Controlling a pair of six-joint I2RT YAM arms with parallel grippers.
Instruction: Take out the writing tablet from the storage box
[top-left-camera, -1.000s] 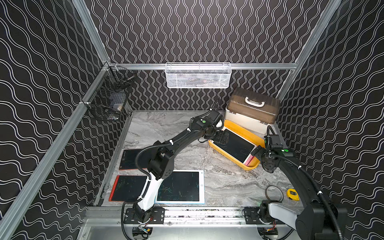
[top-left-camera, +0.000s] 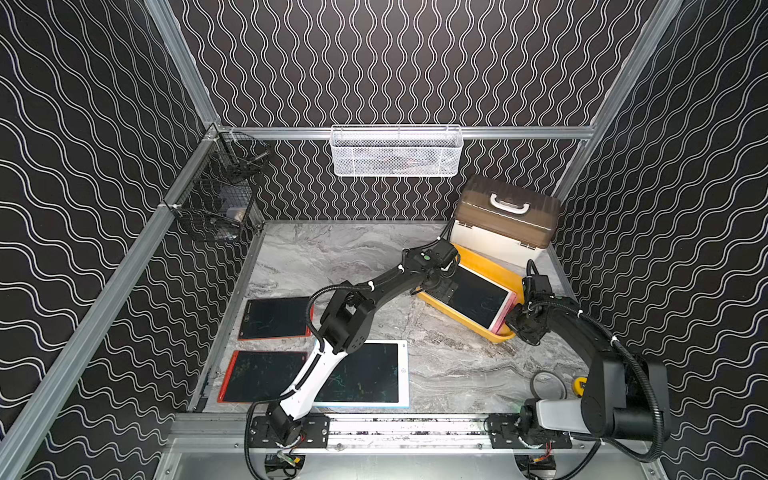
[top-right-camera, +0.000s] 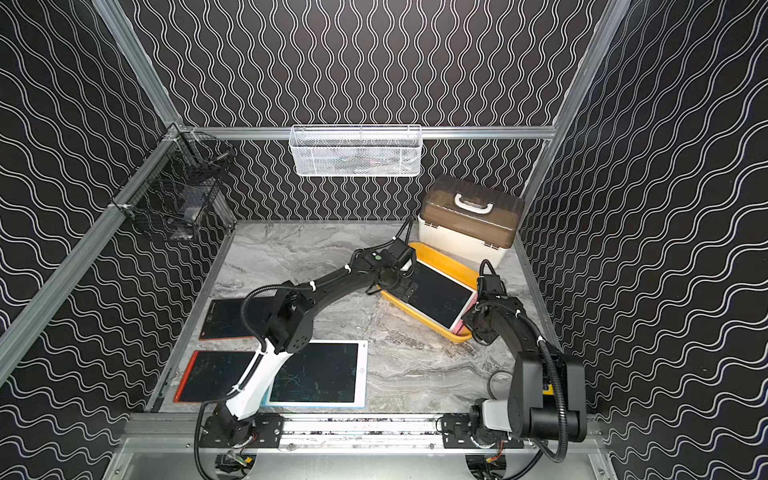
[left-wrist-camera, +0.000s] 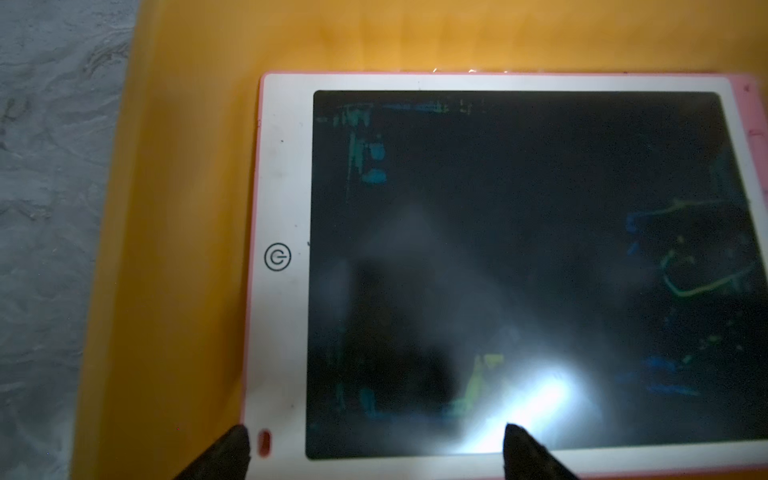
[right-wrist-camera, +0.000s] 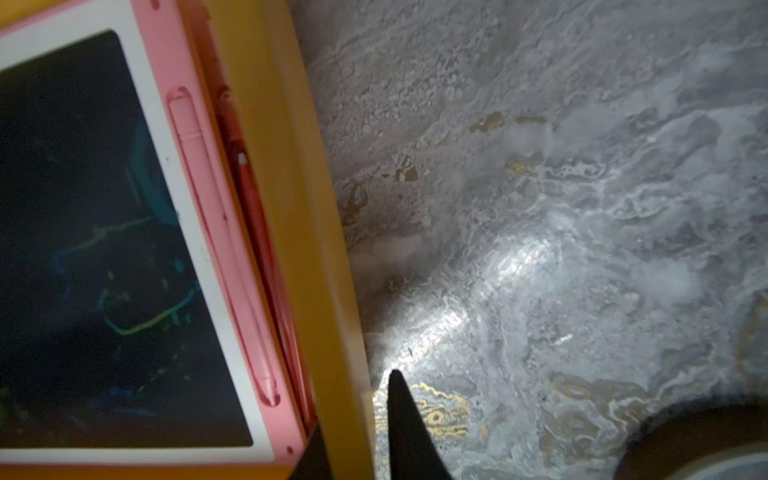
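The yellow storage box (top-left-camera: 512, 281) lies on the marbled table at the right. Inside it rests a pink-and-white writing tablet with a dark screen; in the right wrist view a red edge (right-wrist-camera: 254, 200) shows between this tablet and the box wall. My left gripper hovers open over the tablet's near edge at its power-button end, nothing between its fingers. At the opposite end, my right gripper is shut on the box's wall, one finger (right-wrist-camera: 408, 440) outside it and the other inside.
Several tablets lie at the front left, among them a white-framed tablet (top-left-camera: 402, 372) and a red-framed tablet (top-left-camera: 228, 376). A brown-lidded case (top-left-camera: 509, 209) stands behind the box. A dark ring (top-left-camera: 534, 376) and a yellow tape measure (top-left-camera: 579, 386) lie at the front right.
My right gripper has come down to the box's right end and closed on its wall. The left gripper has shifted slightly right and forward over the tablet. The box stays about where it was.
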